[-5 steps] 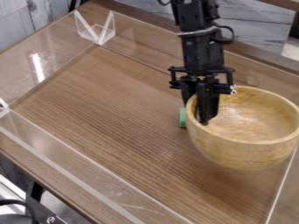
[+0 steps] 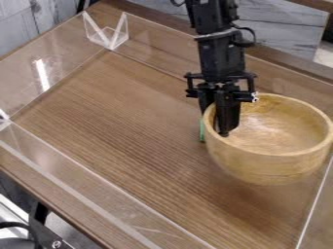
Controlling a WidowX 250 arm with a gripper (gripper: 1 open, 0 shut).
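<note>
The black arm reaches down from the top centre to my gripper (image 2: pixel 221 117), which is shut on the near-left rim of a large tan bowl (image 2: pixel 267 146). The bowl is tilted with its opening upward and fills the right of the view. A small green object (image 2: pixel 204 129) is partly hidden behind the bowl's left side.
The wooden table (image 2: pixel 104 146) is clear across the left and front. A clear wire-like or plastic piece (image 2: pixel 108 29) stands at the back left. A marbled wall runs along the back.
My gripper and the bowl in it have shifted very slightly to the left.
</note>
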